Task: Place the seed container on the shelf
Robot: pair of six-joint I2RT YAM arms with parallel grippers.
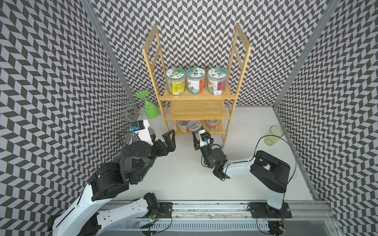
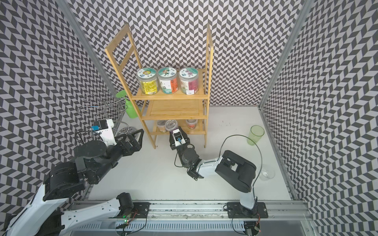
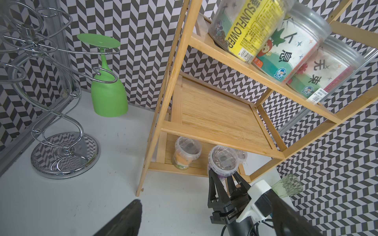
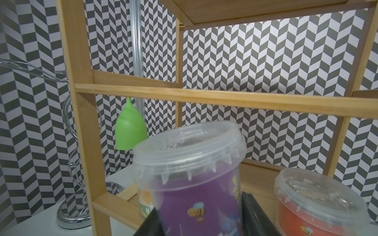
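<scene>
The purple seed container, with a clear lid, is held tilted by my right gripper at the front of the bottom shelf, between an orange container and a red one. Whether it touches the shelf is not clear. Higher and to the left, my left gripper stands open and empty.
Three large jars fill the top shelf; the middle shelf is bare. A chrome rack with a green goblet stands left, a green glass right.
</scene>
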